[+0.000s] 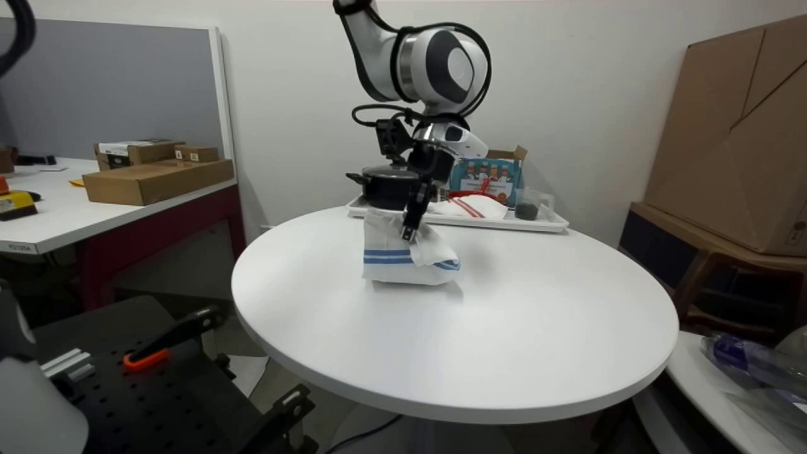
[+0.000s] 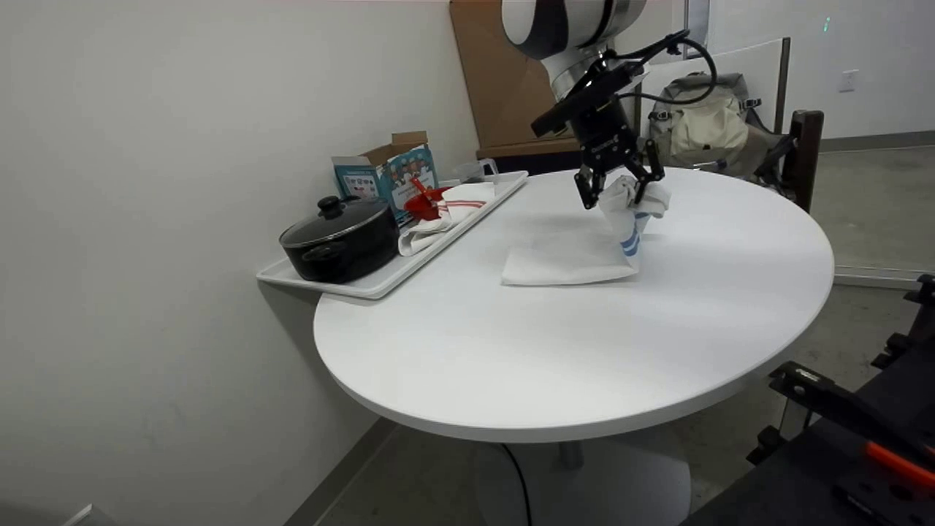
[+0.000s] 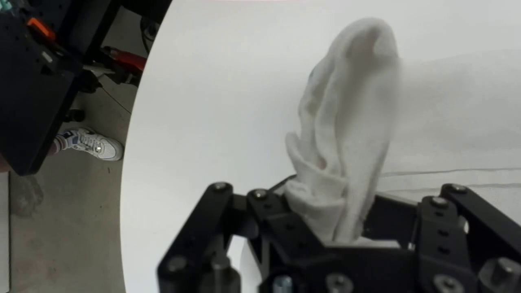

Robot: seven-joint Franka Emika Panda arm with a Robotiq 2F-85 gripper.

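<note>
A white towel (image 1: 387,266) with blue stripes is bunched up and pinched by my gripper (image 1: 410,231), over the back left part of the round white table. In exterior view 2 the towel (image 2: 570,263) has a raised, gathered end at the gripper (image 2: 620,188), while its other part lies flat on the tabletop toward the tray. The wrist view shows folds of the towel (image 3: 364,122) rising between the fingers, which are shut on it; the cloth partly hides the fingertips.
Along the wall a white tray (image 2: 399,282) holds a black lidded pot (image 2: 337,241), a blue box (image 2: 412,180), a red item (image 2: 425,203), a red-striped cloth (image 2: 464,197) and a clear cup (image 1: 533,203). The table's front and right are bare.
</note>
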